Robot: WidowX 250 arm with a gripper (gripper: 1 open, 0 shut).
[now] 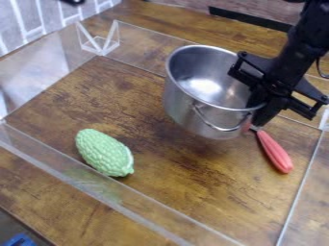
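Note:
A steel pot [195, 91] is at the upper centre, held at its right side by the black gripper [261, 101], which is shut on the pot's rim. A spoon with a red handle [274, 152] lies on the wooden table to the right, its head partly hidden by the pot and gripper. A green bitter-gourd-like object [103, 152] lies at the lower left of the table.
Clear plastic walls [38, 72] border the wooden table [154, 202] at the left, back and front. The middle and lower part of the table are mostly bare. A blue object sits at the bottom-left corner.

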